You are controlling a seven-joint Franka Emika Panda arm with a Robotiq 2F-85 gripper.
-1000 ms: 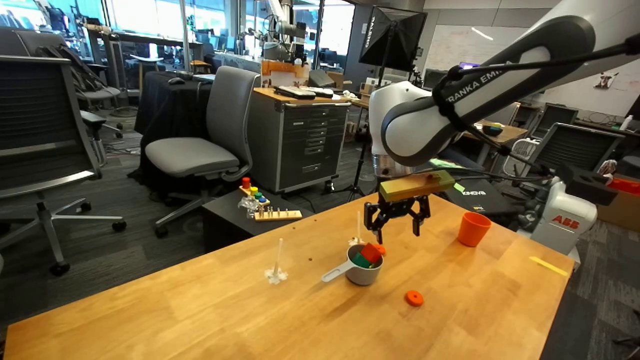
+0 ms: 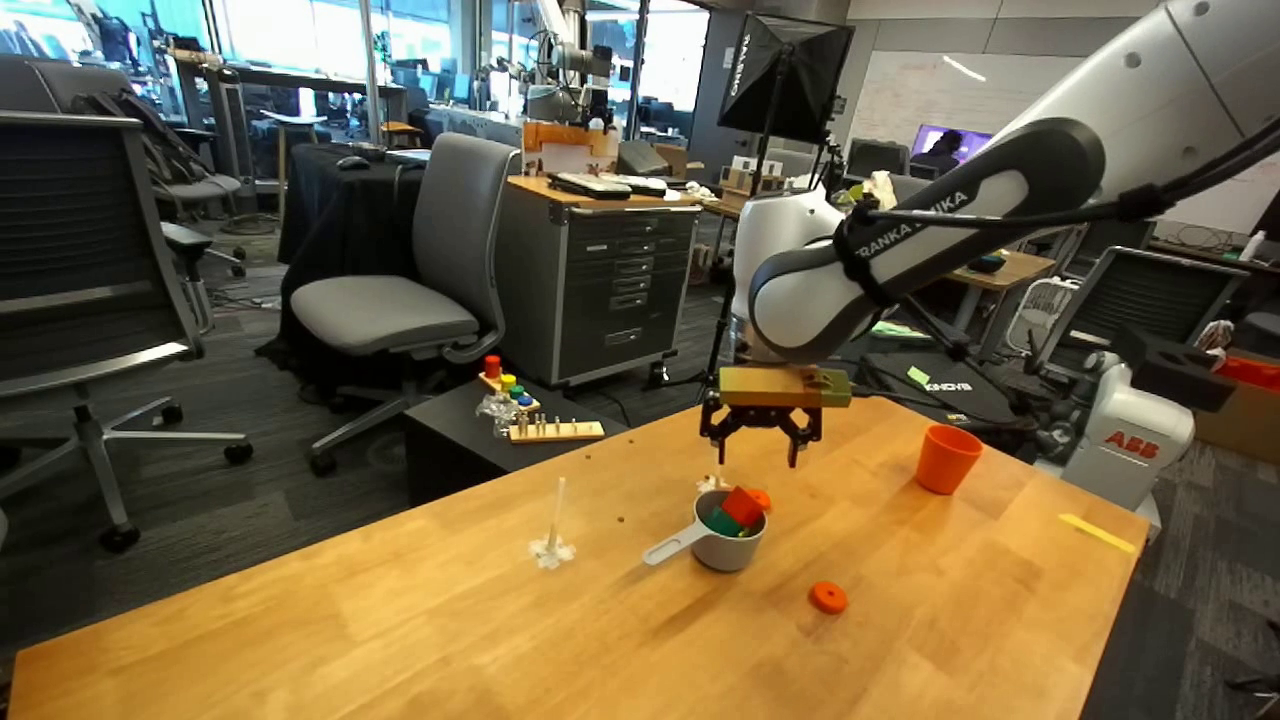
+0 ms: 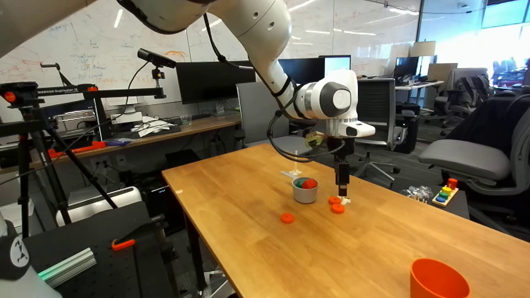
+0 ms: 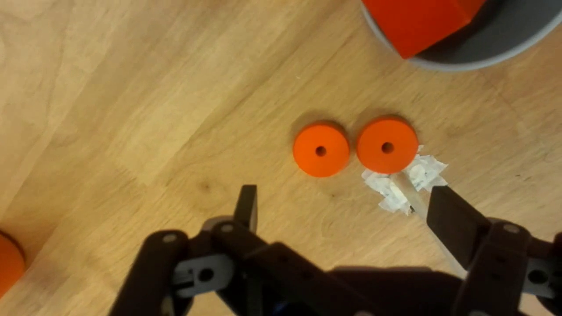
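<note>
My gripper is open above the table, pointing down, with nothing between its fingers. In the wrist view two orange rings lie side by side, just ahead of the fingers and apart from them. The right-hand orange ring overlaps the white tape at the foot of a thin wooden peg, which runs toward the right finger. A third orange ring rests alone on the table. The grey pot holds a red block and a green block.
Another upright peg stands in tape beyond the pot's handle. An orange cup stands well apart from the pot. A yellow strip lies near the table edge. Much of the tabletop is bare.
In exterior view 1 my gripper has moved left and turned more level, so it now covers most of the peg behind the pot. The table objects have not moved.
</note>
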